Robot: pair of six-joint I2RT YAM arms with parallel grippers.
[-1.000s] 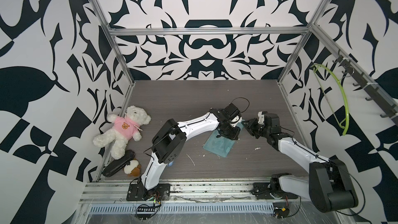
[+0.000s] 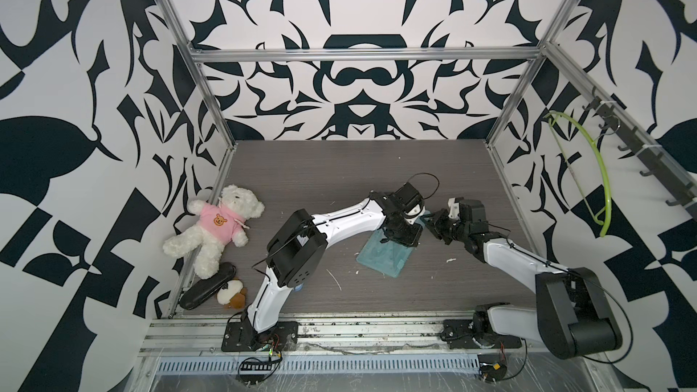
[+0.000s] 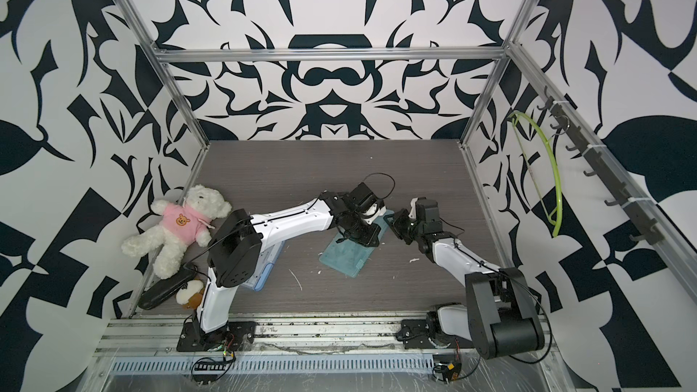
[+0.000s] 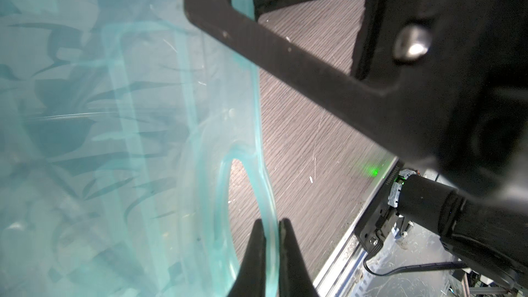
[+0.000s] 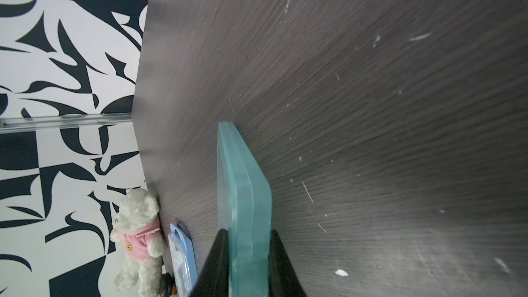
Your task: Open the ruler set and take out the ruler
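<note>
The teal translucent ruler set [image 2: 384, 255] is held above the table's middle by both grippers. In the left wrist view the teal ruler set shows pale inner shapes and a slot near the edge. My left gripper is shut on that edge. My right gripper is shut on another edge of the ruler set [image 5: 244, 181], which appears as a thin slab. The left arm hides part of the ruler set in both top views.
A teddy bear [image 2: 217, 221], a black case [image 2: 207, 290] and a brown-white plush [image 2: 232, 294] lie at the left. A blue item [image 3: 261, 272] lies under the left arm. The back of the table [image 2: 326, 159] is clear.
The right arm has shifted slightly, its forearm a little higher in the top left view. The left arm and the ruler set look nearly unchanged.
</note>
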